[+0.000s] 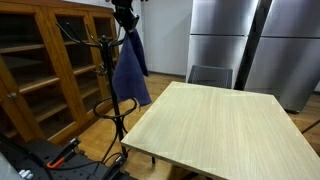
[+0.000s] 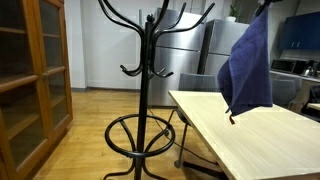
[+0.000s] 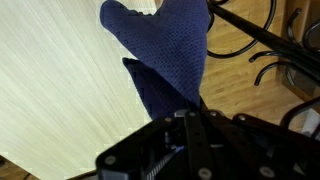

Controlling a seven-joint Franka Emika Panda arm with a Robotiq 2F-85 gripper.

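Observation:
A dark blue cloth hangs down from my gripper, high above the left edge of the table. My gripper is shut on one end of this cloth. In exterior view 2 the cloth hangs at the right, apart from the black coat rack and its curved hooks. From the wrist, the cloth spreads away from the fingers, with the rack's black bars to its right. The folds hide the fingertips.
The light wooden table is bare. A dark chair stands at its far side. Glass-door cabinets line the left, behind the rack, and steel fridges stand at the back.

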